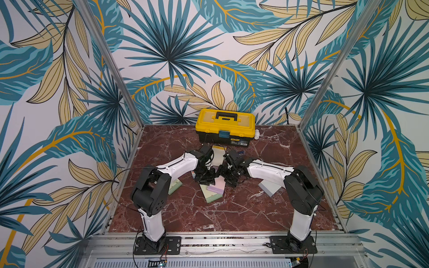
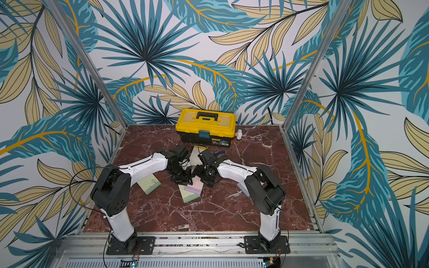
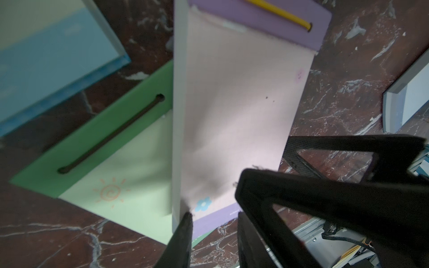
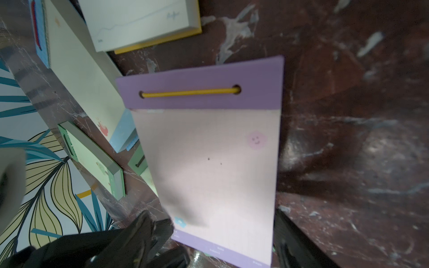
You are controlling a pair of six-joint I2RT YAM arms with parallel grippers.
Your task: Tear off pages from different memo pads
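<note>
The purple memo pad with pink pages (image 4: 210, 169) lies over a green pad (image 3: 134, 187) in the middle of the table. My left gripper is low at the pad's purple lower end, its fingertips apart. My right gripper straddles the same pad, fingers wide open toward its sides; the top views show both grippers crowded close over it. A blue pad (image 3: 53, 76) and a yellow-backed pad (image 4: 140, 20) lie beside it.
A yellow toolbox (image 1: 225, 125) stands at the back, a white bottle (image 2: 239, 134) beside it. Another green pad (image 2: 149, 183) lies left, a grey pad (image 1: 270, 187) right. The front of the table is clear.
</note>
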